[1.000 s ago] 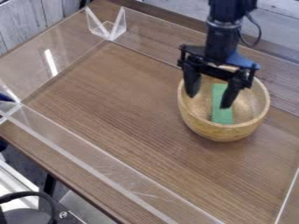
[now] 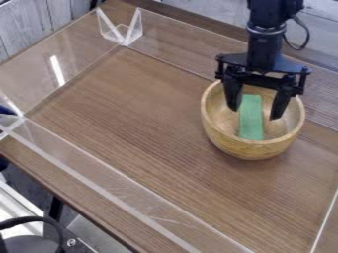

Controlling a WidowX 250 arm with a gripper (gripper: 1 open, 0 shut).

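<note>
A light wooden bowl [image 2: 239, 145] sits on the wooden table at the right, with a green oblong object [image 2: 250, 127] lying inside it. My black gripper [image 2: 256, 97] is open over the bowl, its two fingers reaching down at either side of the green object's upper end. I cannot tell whether the fingers touch it.
The table [image 2: 126, 128] is clear at the left and front. A small clear plastic V-shaped piece [image 2: 121, 30] stands at the back left. Dark cables [image 2: 34, 229] lie beyond the table's lower left edge.
Since a second ago my gripper has shifted slightly and now sits more squarely over the green object. The bowl and the object look nearly unmoved.
</note>
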